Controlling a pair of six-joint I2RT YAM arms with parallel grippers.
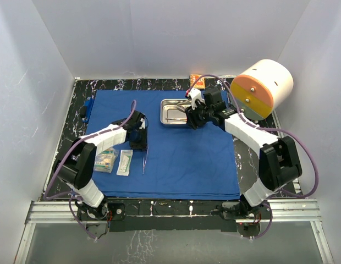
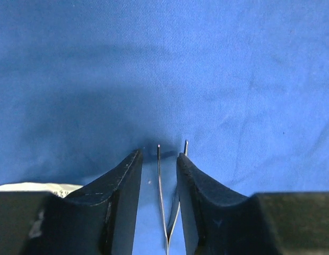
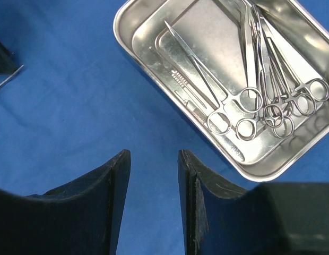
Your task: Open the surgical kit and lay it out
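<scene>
Steel tweezers (image 1: 144, 163) are on the blue cloth, just right of a white packet (image 1: 125, 163). My left gripper (image 1: 139, 147) is low at their far end. In the left wrist view the left gripper is part open, and the thin arms of the tweezers (image 2: 160, 186) show in the gap, apart from the fingers as far as I can see. The right gripper is open and empty above bare cloth, beside the metal tray (image 3: 175, 101). Scissors-like clamps (image 3: 220, 95) and other instruments lie in that tray.
Clear bags (image 1: 106, 160) lie left of the white packet. An orange box (image 1: 197, 81) stands behind the tray, and a large white drum (image 1: 267, 85) is at the right back. The cloth's front middle and right (image 1: 187, 165) are free.
</scene>
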